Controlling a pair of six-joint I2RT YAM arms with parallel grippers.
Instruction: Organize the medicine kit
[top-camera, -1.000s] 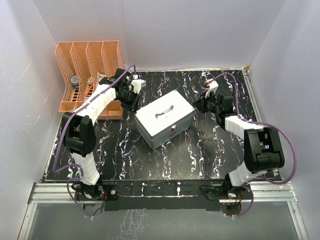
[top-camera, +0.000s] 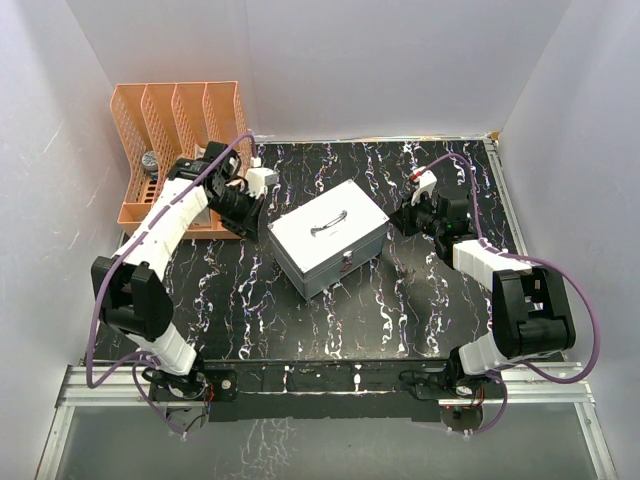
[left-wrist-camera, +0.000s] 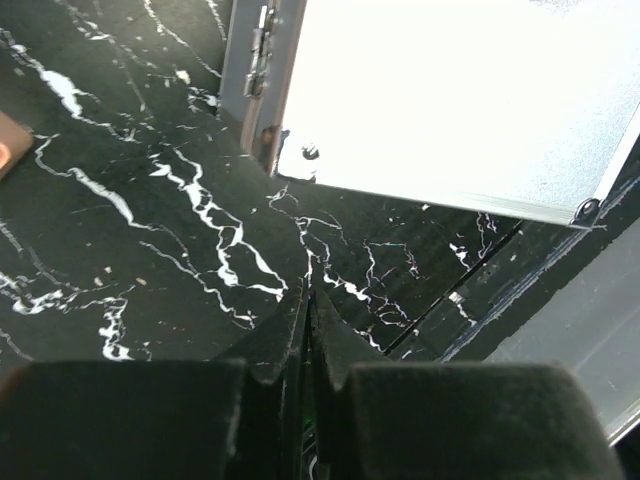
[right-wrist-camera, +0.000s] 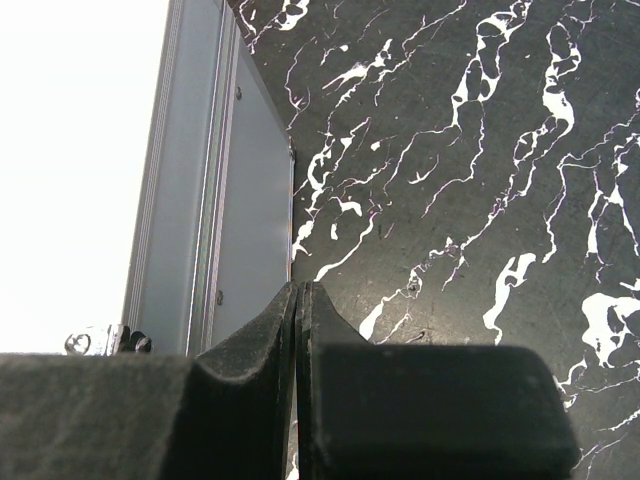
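The medicine kit is a silvery metal case with a white lid (top-camera: 325, 240), lying closed and turned at an angle in the middle of the table. Its handle (top-camera: 329, 223) is on top, and a latch (top-camera: 346, 261) shows on the front side. To the left of the case, above the table, hangs my left gripper (top-camera: 253, 236), shut with nothing between its fingers; the left wrist view shows the case hinge (left-wrist-camera: 259, 50) ahead of it. Just off the case's right corner, my right gripper (top-camera: 397, 222) is shut and empty, beside the grey side wall (right-wrist-camera: 255, 190).
An orange divided rack (top-camera: 130, 110) stands at the back left, partly behind the left arm, with a few small items inside. Dark marbled table (top-camera: 400, 320) lies bare in front of the case and behind it. Walls close in the sides and back.
My left gripper has drawn back slightly leftward and toward the front, away from the case's left corner. The right arm shifted slightly. The case has not moved.
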